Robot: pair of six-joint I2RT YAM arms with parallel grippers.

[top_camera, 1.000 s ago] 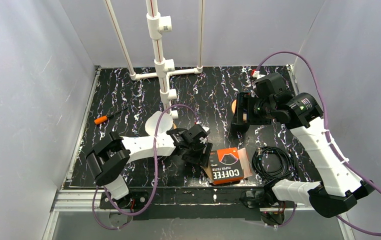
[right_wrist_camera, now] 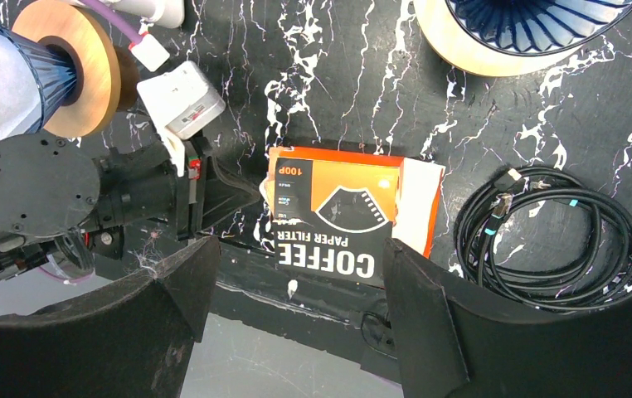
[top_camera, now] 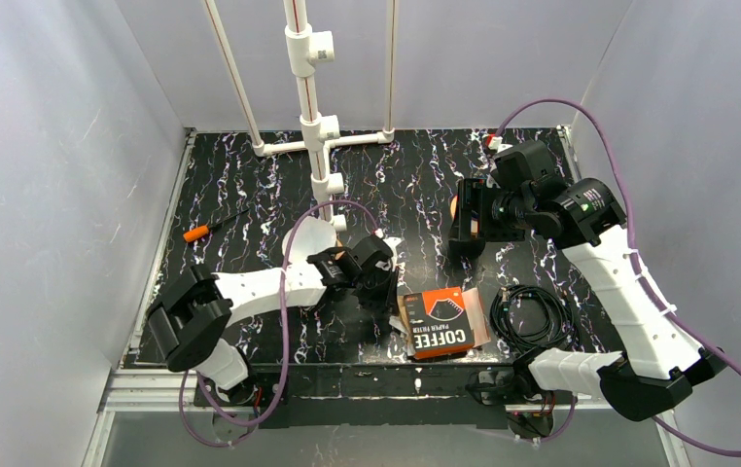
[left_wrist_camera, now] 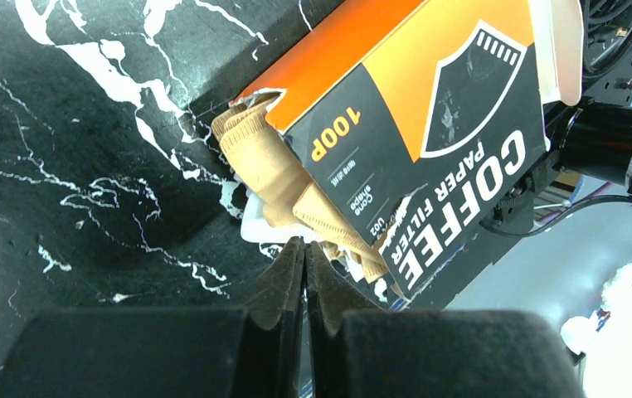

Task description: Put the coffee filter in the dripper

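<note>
The coffee filter box (top_camera: 440, 322) lies near the table's front edge, its end torn open toward my left gripper (top_camera: 392, 304). Tan paper filters (left_wrist_camera: 267, 162) stick out of that end, some folded over. My left gripper is shut with its tips just beside these papers, and nothing shows between the fingers. One dripper (right_wrist_camera: 60, 75), blue with a wooden ring, has a white filter (right_wrist_camera: 2, 87) in it, behind the left arm. Another blue dripper (right_wrist_camera: 537, 21) stands partly below my right gripper (top_camera: 472, 216), which hangs open and empty.
A coiled black cable (top_camera: 532, 317) lies right of the box. An orange-handled screwdriver (top_camera: 199, 233) rests at the left. A white pipe stand (top_camera: 320, 146) rises at the back. Bare marble table (top_camera: 401, 180) shows between the stand and the right arm.
The fingers of my left gripper closed next to the tan paper filters and caught none of them. My left gripper has drawn back slightly leftward from the box's open end, and its arm has shifted left. A pale flap now shows beside the box. The right arm has stayed nearly still.
</note>
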